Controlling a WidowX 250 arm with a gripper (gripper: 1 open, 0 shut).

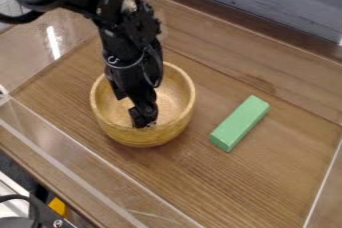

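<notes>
A black robot gripper [132, 97] reaches down from the top left into a round, tan wooden-coloured bowl [181, 122] on the wooden table. Its fingers stand open inside the bowl, over its left half. Whether anything lies in the bowl beneath the fingers is hard to tell, as the gripper hides part of the inside.
A green rectangular block [241, 124] lies on the table [254, 182] to the right of the bowl. A pale wall runs along the back. Bare wood surrounds the block. Cables and a small yellow object are at the lower left edge.
</notes>
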